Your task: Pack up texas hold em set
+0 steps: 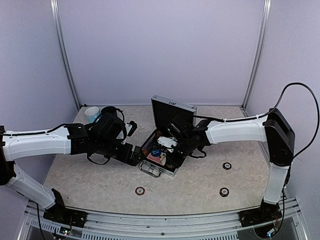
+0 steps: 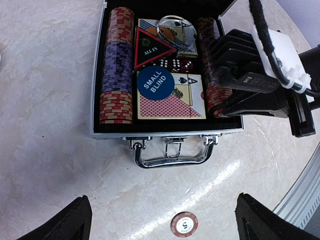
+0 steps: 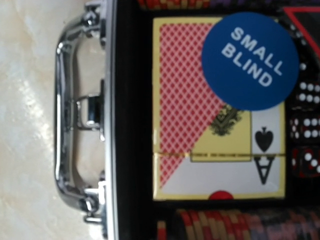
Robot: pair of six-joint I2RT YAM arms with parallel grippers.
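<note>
An open silver poker case (image 1: 167, 171) stands mid-table, its lid (image 1: 170, 112) raised. In the left wrist view it holds chip rows (image 2: 117, 70), card decks (image 2: 170, 102), dice (image 2: 175, 65), a black triangular ALL IN marker (image 2: 150, 47), a clear disc (image 2: 177, 34) and a blue SMALL BLIND disc (image 2: 155, 83) lying on the front deck. My right gripper is low over the front of the right chip row, shut, with nothing visible between its fingers. My left gripper (image 1: 132, 155) hangs open and empty beside the case's front left. A loose red chip (image 2: 184, 224) lies before the handle.
Two dark chips or small stacks, one farther back (image 1: 227, 166) and one nearer (image 1: 224, 192), lie on the right of the table. A pale cup (image 1: 92, 113) stands at the back left. The front of the table is mostly free.
</note>
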